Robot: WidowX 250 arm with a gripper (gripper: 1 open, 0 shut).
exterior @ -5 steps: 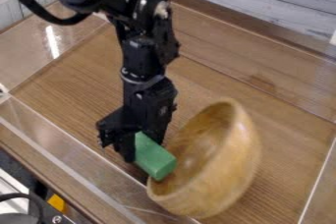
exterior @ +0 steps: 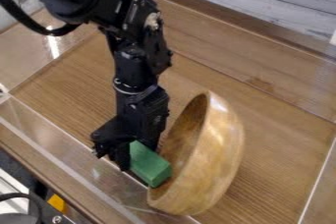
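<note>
My gripper (exterior: 132, 141) points down at the near edge of the wooden tray, shut on a green block (exterior: 148, 166). A large wooden bowl (exterior: 213, 159) stands tipped up on its side right beside the block and the fingers, its hollow turned toward my gripper. The fingertips are mostly hidden behind the block and the dark gripper body.
The wooden tray floor (exterior: 278, 130) is clear to the right and behind. A clear wall runs along the near left edge. Past it, at the bottom left, lie a cable and a small yellow object (exterior: 57, 202). A pale planked wall stands at the back.
The bowl has turned beside the gripper. My arm and the green block have shifted slightly.
</note>
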